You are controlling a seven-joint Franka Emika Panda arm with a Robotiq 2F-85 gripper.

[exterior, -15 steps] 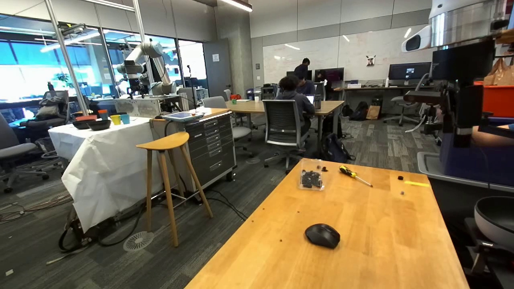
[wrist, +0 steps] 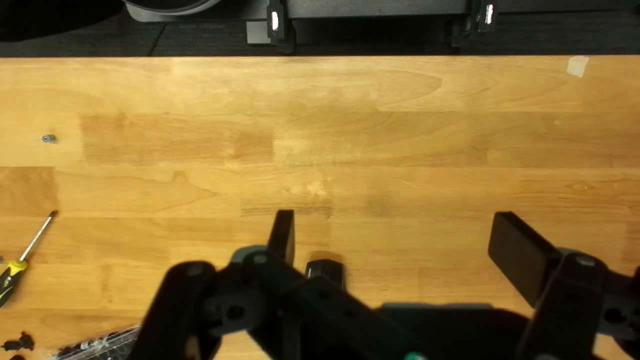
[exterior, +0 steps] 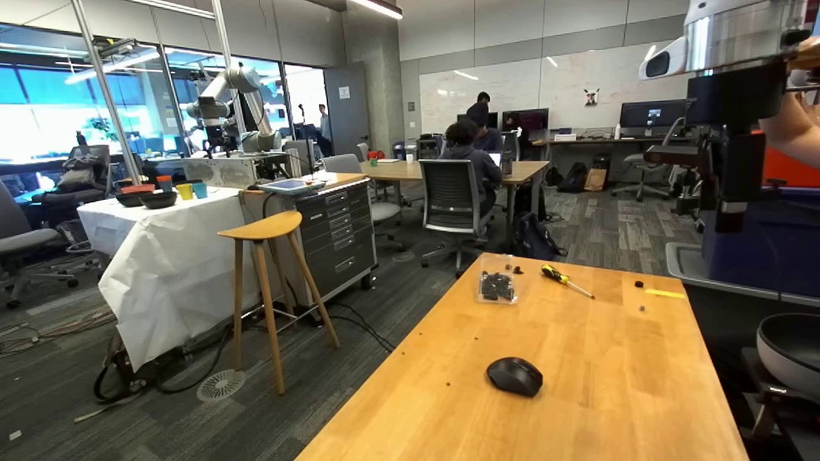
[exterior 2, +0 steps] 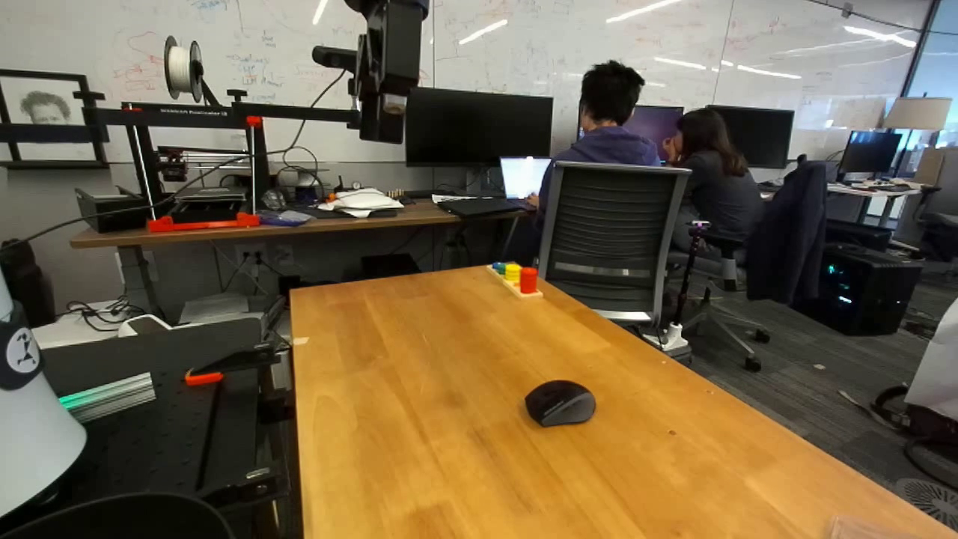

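Observation:
A black computer mouse (exterior: 515,376) lies on the wooden table, well clear of its edges; exterior view 2 shows the same mouse (exterior 2: 560,403) from the other side. My gripper hangs high above the tabletop, open, its two fingers spread wide with bare wood and part of the mouse visible between them. In the wrist view the mouse (wrist: 325,273) peeks out near the left finger, mostly hidden behind the gripper's linkage. Exterior view 1 has the gripper at the upper right, apart from everything on the table.
At one table end lie a yellow-black screwdriver (exterior: 567,281), a clear box of small black parts (exterior: 497,287) and a yellow strip (exterior: 665,293). A shape-stacking toy (exterior 2: 516,280) sits at the other end. A dark bowl (exterior: 795,349) stands beyond the edge. Much of the tabletop is bare.
The gripper has hardly moved in exterior view 1. A person's bare arm now shows behind it at the right edge. The mouse and table items have stayed put.

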